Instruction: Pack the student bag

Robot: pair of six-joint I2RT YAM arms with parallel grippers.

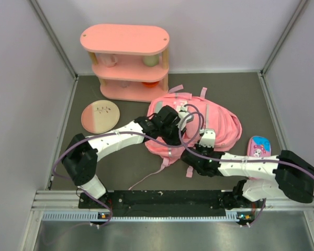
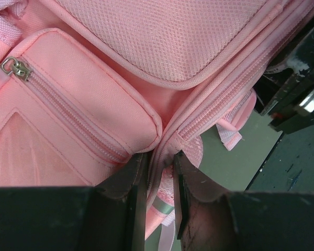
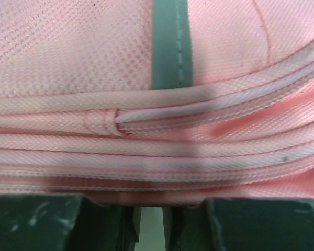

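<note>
The pink student bag (image 1: 222, 117) lies on the dark mat under both grippers. My left gripper is shut on a zippered fabric edge of the bag, with a pocket zipper (image 2: 73, 110) beside it. My right gripper is slightly open, with a narrow gap between its fingers, close against the bag's layered zipper bands (image 3: 157, 162) below a grey-green strip (image 3: 170, 42). In the top view both wrists cover much of the bag's near side.
A pink shelf (image 1: 124, 36) with dishes stands at the back, a round plate (image 1: 100, 116) at left. A pink and blue case (image 1: 259, 149) lies at right, beside the right arm. The front left of the mat (image 1: 120, 172) is mostly clear.
</note>
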